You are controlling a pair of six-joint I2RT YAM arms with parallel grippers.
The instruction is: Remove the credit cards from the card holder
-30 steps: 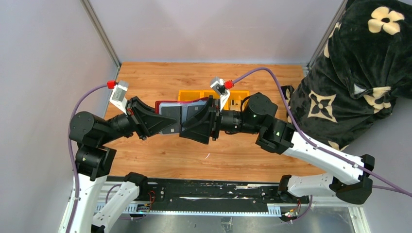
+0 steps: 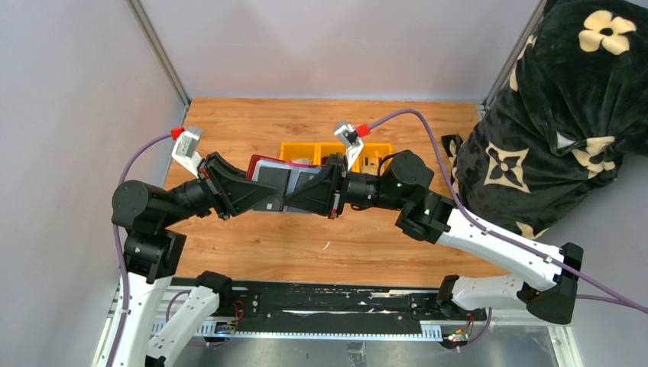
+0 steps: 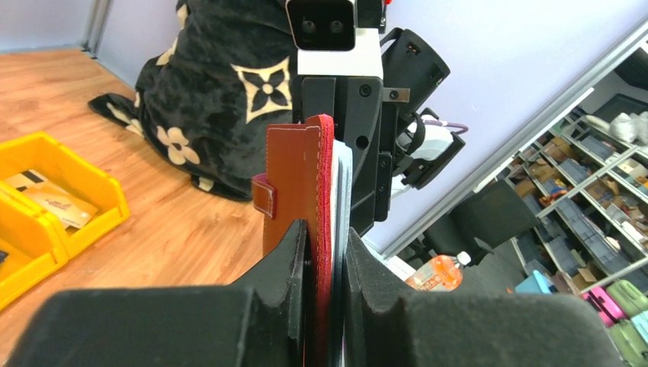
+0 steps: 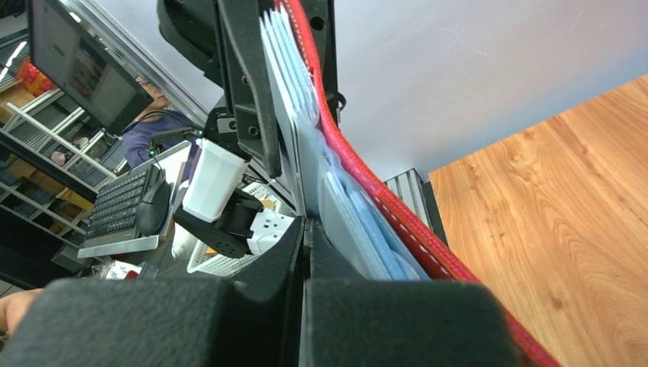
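The card holder [image 2: 267, 180], red-brown with a red stitched edge and pale card sleeves, is held upright between my two grippers above the table. In the left wrist view my left gripper has its fingers closed around the holder [image 3: 298, 183]. My right gripper is shut at the sleeves' edge in the right wrist view; the sleeves [image 4: 344, 214] fan beside the red rim, and whether anything thin sits between those fingertips is hard to see.
Yellow bins [image 2: 302, 149] sit on the wooden table [image 2: 321, 252] behind the grippers. A dark floral cushion [image 2: 535, 138] fills the right side. The table's front half is mostly clear.
The grippers and holder have shifted slightly in the top view. My right gripper's fingers look closer together than a second ago.
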